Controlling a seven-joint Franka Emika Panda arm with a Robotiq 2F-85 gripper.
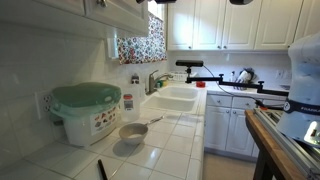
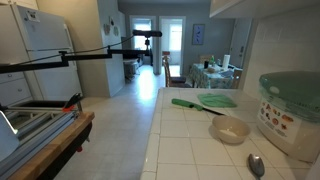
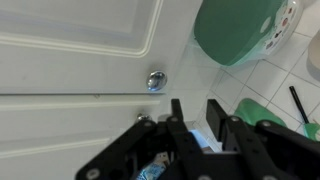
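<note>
In the wrist view my gripper shows as dark fingers near white cabinet doors (image 3: pixel 90 65). A gap appears between the fingertips, but I cannot make out anything held there or how far the gripper is closed. Round metal knobs sit on the doors, one knob (image 3: pixel 157 80) just above and left of the fingers. Exterior view 1 shows the upper cabinet (image 1: pixel 120 12) at the top, with only dark parts of the arm (image 1: pixel 155 8) at the upper edge. The fingers cannot be made out in either exterior view.
Below, the counter (image 1: pixel 165 150) holds a green-lidded white bin (image 1: pixel 88 118), a bowl (image 1: pixel 133 133), a spoon (image 2: pixel 256 165), a folded green cloth (image 2: pixel 217 100) and a green-handled knife (image 2: pixel 185 103). A bottle (image 1: pixel 128 102) stands behind, near the sink (image 1: pixel 178 98).
</note>
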